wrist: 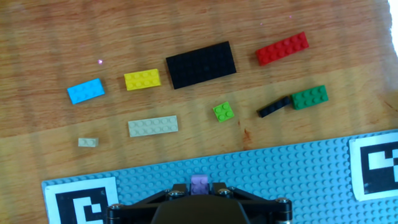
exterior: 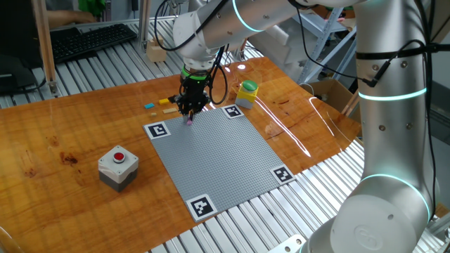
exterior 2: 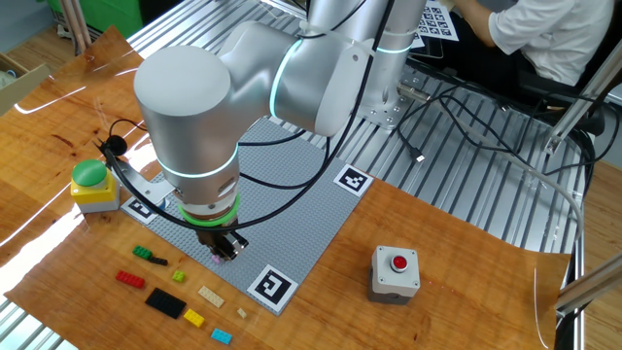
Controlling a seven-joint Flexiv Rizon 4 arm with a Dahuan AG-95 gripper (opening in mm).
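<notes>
A small purple brick (wrist: pixel 199 185) sits between the fingertips of my gripper, which looks shut on it in the wrist view. That brick shows as a pinkish spot under the gripper (exterior: pixel 188 115) in exterior view 1, over the far edge of the grey studded baseplate (exterior: pixel 218 158). Whether it touches the studs I cannot tell. Loose on the wood beyond that edge lie a blue brick (wrist: pixel 86 91), a yellow brick (wrist: pixel 142 79), a large black brick (wrist: pixel 201 65), a red brick (wrist: pixel 282 48), a lime brick (wrist: pixel 223 111) and a green brick (wrist: pixel 310 97).
Beige bricks (wrist: pixel 153 126) and a thin black piece (wrist: pixel 274 106) lie there too. A red-button box (exterior: pixel 118 167) and a green-button box (exterior: pixel 247 93) flank the baseplate. Marker tags (exterior: pixel 202 206) cover its corners; its middle is bare.
</notes>
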